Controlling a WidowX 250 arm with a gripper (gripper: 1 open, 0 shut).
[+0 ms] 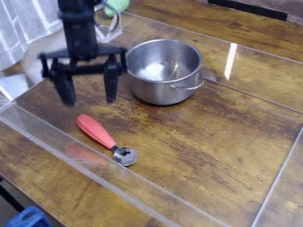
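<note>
The dark gripper [81, 71] hangs at the upper left, blurred, with several spread fingers and nothing visible between them. It is above and behind a red-handled tool [97, 131] with a round metal end, which lies on the wooden surface. A steel pot [164, 88] with a side handle stands to the right of the gripper.
Clear plastic walls edge the wooden surface [219, 151] at front and right. A blue object [32, 218] is at the lower left corner, and a green item [115, 5] at the top. The right front is clear.
</note>
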